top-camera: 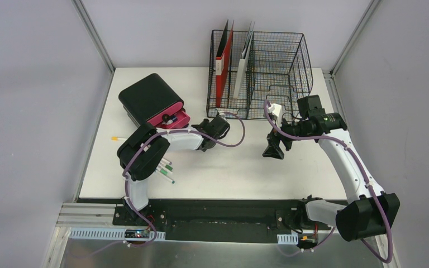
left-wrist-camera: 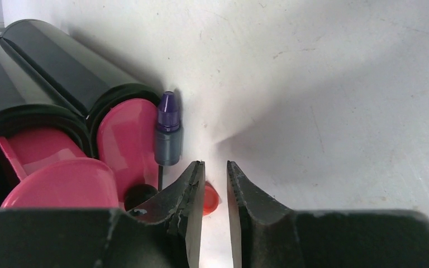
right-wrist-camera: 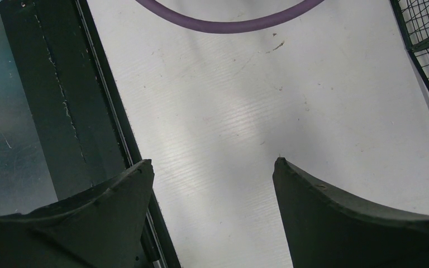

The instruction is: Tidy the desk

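Note:
My left gripper hangs right of the black organizer (top-camera: 150, 96), open a narrow gap with nothing held. In the left wrist view, a purple-capped bottle (left-wrist-camera: 167, 128) lies beside the organizer's pink compartments (left-wrist-camera: 125, 134); a small red round item (left-wrist-camera: 211, 200) is partly hidden behind the fingers. Markers (top-camera: 164, 172) lie on the desk's left, partly under the left arm. My right gripper stands open and empty over bare desk at the right.
A wire rack (top-camera: 279, 39) at the back holds a red folder (top-camera: 221, 84) and pale folders (top-camera: 240, 72) in its left section. The front middle of the desk (top-camera: 229, 173) is clear. Purple hoses loop above both arms.

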